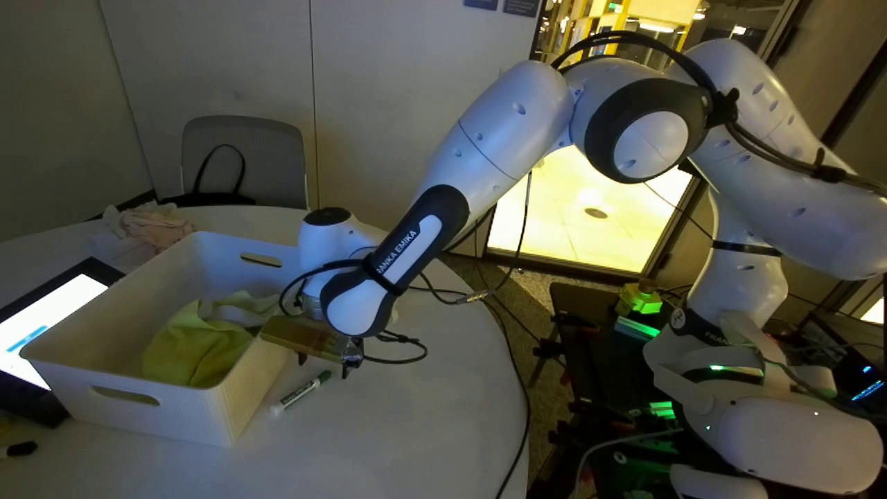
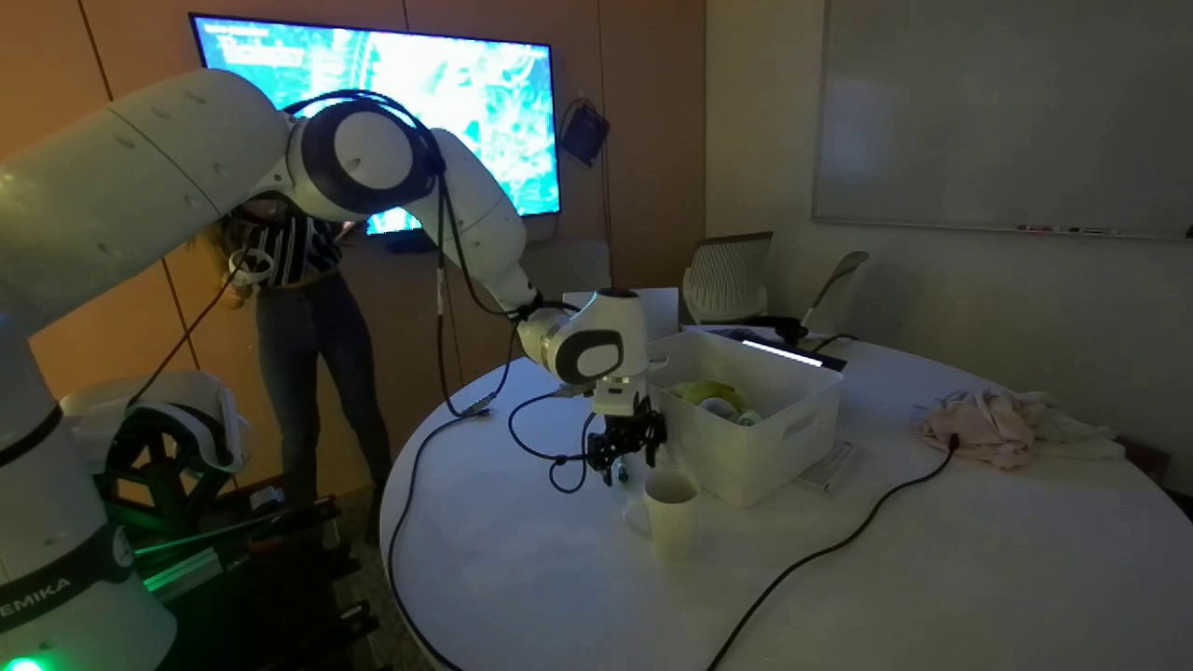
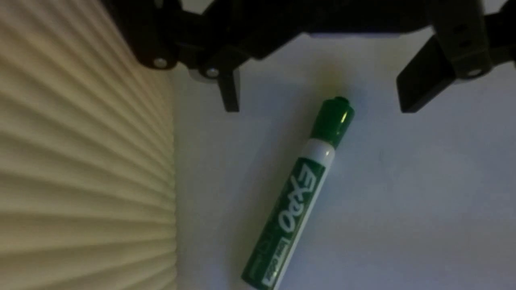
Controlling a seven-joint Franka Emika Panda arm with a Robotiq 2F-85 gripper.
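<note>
A green and white EXPO marker (image 3: 295,193) lies on the white table, its green cap towards my gripper. In exterior view 1 the marker (image 1: 301,394) rests just outside the bin, below the gripper (image 1: 325,369). Seen from the wrist, my gripper stands open, its two dark fingers well apart; the marker's cap end shows in the gap between them, with nothing gripped. The white bin (image 1: 158,424) is close on the left, its ribbed wall (image 3: 87,169) filling that side of the wrist view. In exterior view 2 the gripper (image 2: 628,464) hangs beside the bin.
Yellow-green cloth (image 1: 195,345) lies inside the bin. A pale mug (image 2: 672,514) stands near the gripper and bin. Pink cloth (image 2: 984,429), a lit screen (image 1: 41,333) and a black cable (image 2: 833,553) are also on the table. Its front is mostly clear.
</note>
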